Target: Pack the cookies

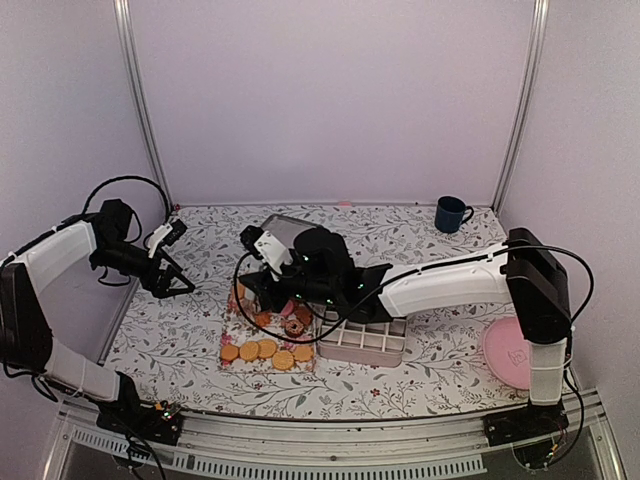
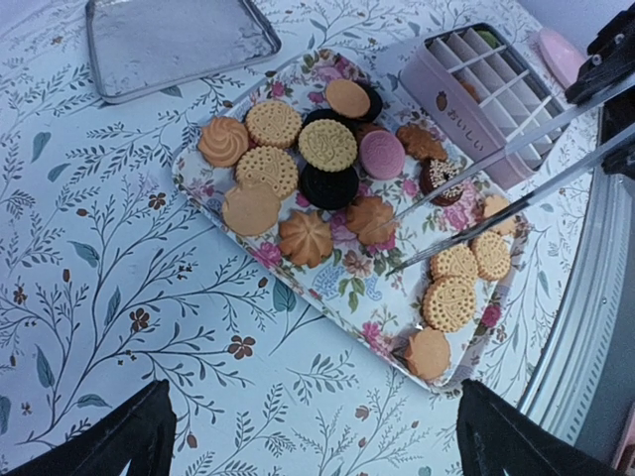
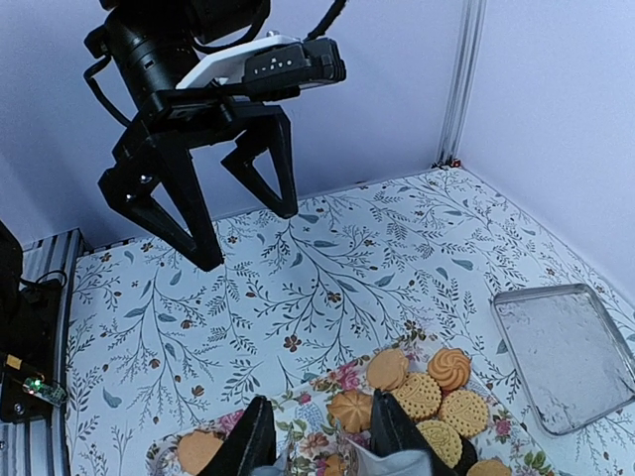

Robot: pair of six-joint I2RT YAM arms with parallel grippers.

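Note:
A floral tray [image 2: 327,293] holds assorted cookies. My right gripper reaches over it with thin metal utensils or extended tips around a flower-shaped cookie [image 2: 368,218]; I cannot tell whether it grips that cookie. A pink compartment box [image 2: 446,119] with several white dividers stands beside the tray and has a few items inside. My left gripper [image 1: 175,280] stands open and empty, off the tray's left side, above the table.
A bare metal tray [image 3: 566,352] lies behind the cookie tray. A blue mug [image 1: 450,214] is at the back right, a pink plate [image 1: 508,354] at the front right. The table's left part is clear.

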